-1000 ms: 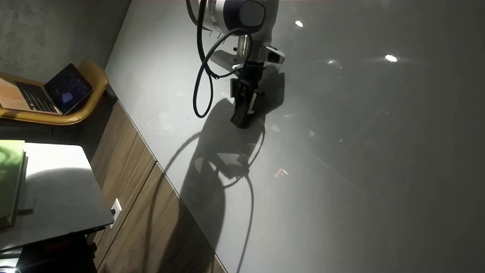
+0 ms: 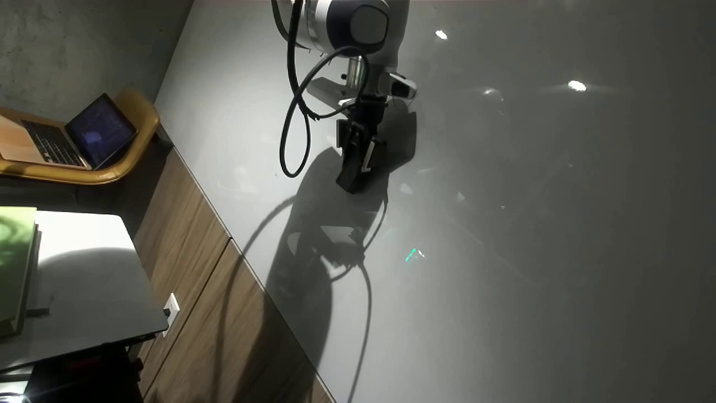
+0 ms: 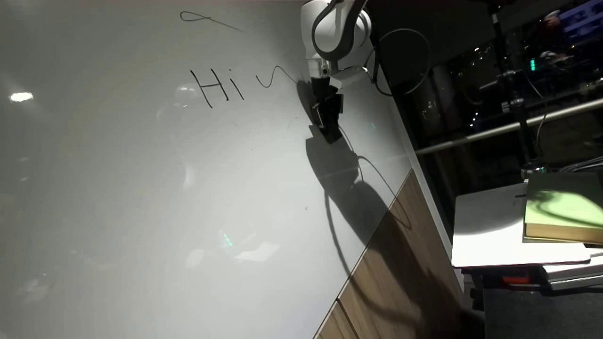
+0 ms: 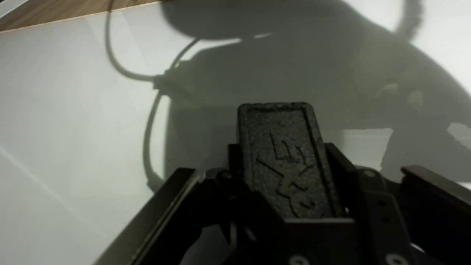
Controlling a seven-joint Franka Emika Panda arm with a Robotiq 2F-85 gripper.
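Note:
In the wrist view my gripper is shut on a dark grey eraser-like block [image 4: 282, 132], with a finger at each side of it. Line markings show on the block's upward face. Exterior view 1 has the block [image 2: 349, 180] jutting from the gripper [image 2: 357, 144] close against a glossy white board [image 2: 537, 282]; whether it touches the surface I cannot tell. Black writing [image 3: 216, 87] reading "Hi" is on the board in exterior view 2. A wavy stroke [image 3: 274, 75] runs beside it toward the gripper [image 3: 328, 110], and a looped stroke [image 3: 203, 19] lies above.
Wood panelling [image 2: 201, 268] borders the board. A cable [image 2: 288, 127] loops off the arm. A laptop [image 2: 87, 137] rests on a yellow chair, and a green book [image 3: 565, 206] lies on a nearby stand. Most of the board is clear; the arm's shadow darkens part of it.
In exterior view 1 the gripper and the block have shifted slightly left and down along the board. The block is still held.

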